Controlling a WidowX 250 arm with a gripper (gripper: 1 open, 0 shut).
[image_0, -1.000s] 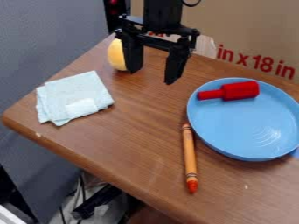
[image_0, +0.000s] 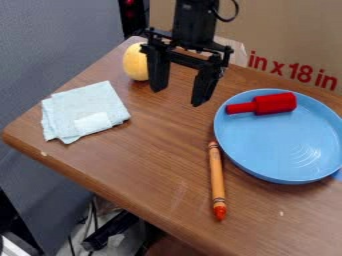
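Observation:
My black gripper hangs over the upper middle of the wooden table, its two fingers spread apart with nothing visible between them. A yellow round object is partly hidden behind it at the back left. A folded pale cloth lies at the left. A blue plate sits at the right, with a red cylindrical object on it. An orange crayon lies upright in the view, left of and below the plate.
A cardboard box stands behind the table. The table's middle is bare. Its left edge drops to the floor, where cables and dark metal parts show.
The gripper has shifted slightly to the right and downward in the view. The objects on the table have not moved.

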